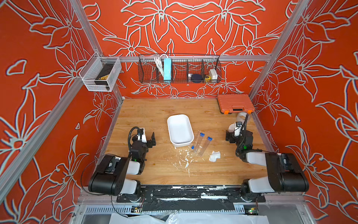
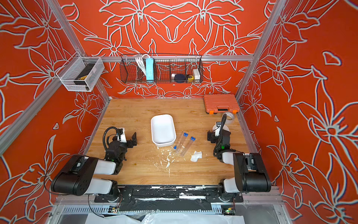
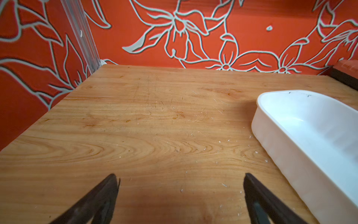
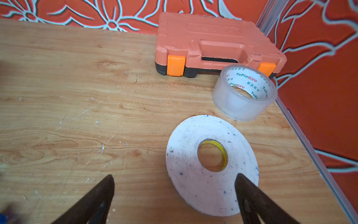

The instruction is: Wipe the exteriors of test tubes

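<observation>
Three clear test tubes with blue caps [image 1: 205, 145] [image 2: 183, 145] lie on the wooden table right of the white tray [image 1: 180, 128]. A crumpled white tissue [image 1: 214, 156] lies to their right, nearer the front. My left gripper stands open and empty left of the tray, whose near side shows in the left wrist view. My right gripper is open and empty, right of the tubes; a flat white tape roll [image 4: 186, 149] lies beyond its fingers.
An orange case [image 2: 220, 101] lies at the back right, with a clear tape roll [image 4: 240, 108] before it. White scraps litter the table's front middle. The back left is clear. Wire baskets hang on the walls.
</observation>
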